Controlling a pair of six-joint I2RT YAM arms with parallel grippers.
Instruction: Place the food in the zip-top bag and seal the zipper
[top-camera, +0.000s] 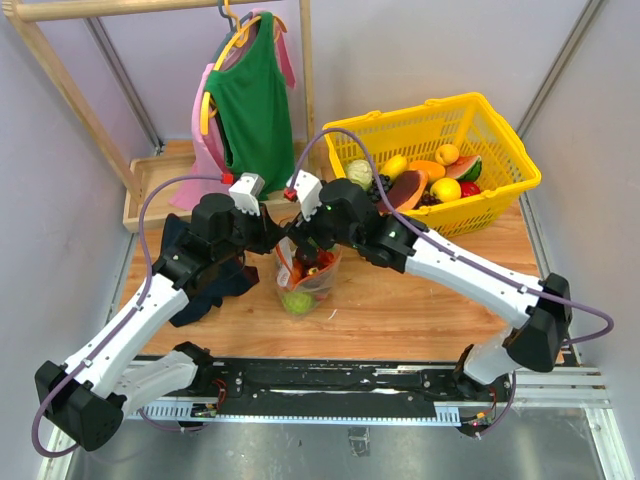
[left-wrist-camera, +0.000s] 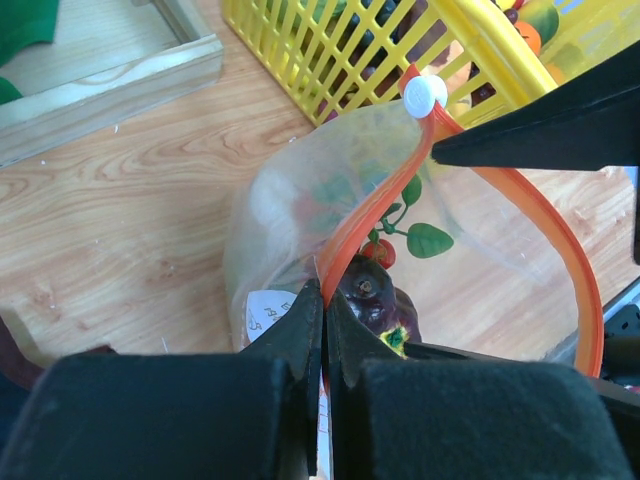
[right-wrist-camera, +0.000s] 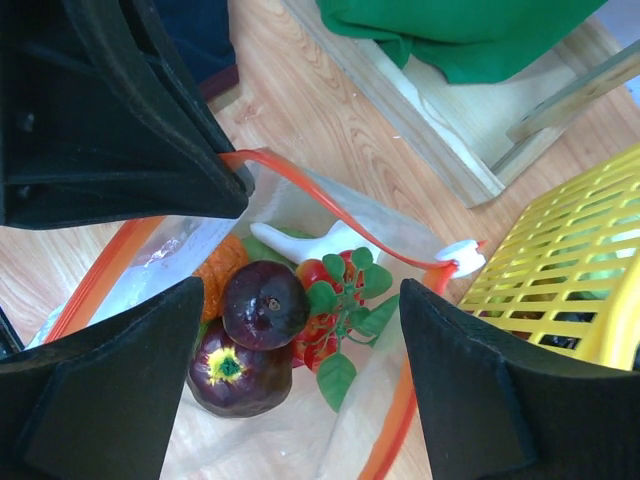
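Observation:
The zip top bag (top-camera: 305, 290) stands open on the wood table, holding dark round fruit (right-wrist-camera: 266, 305), tomatoes, leaves and an orange item (right-wrist-camera: 218, 270). My left gripper is shut on the bag's orange zipper rim (left-wrist-camera: 350, 235). My right gripper is open above the bag mouth, its fingers either side of it, near the white slider (left-wrist-camera: 425, 95) at the rim's end.
A yellow basket (top-camera: 510, 180) of food stands at back right, close to the bag. A wooden rack with hanging clothes (top-camera: 250, 90) is behind, and dark cloth (top-camera: 200, 300) lies at left.

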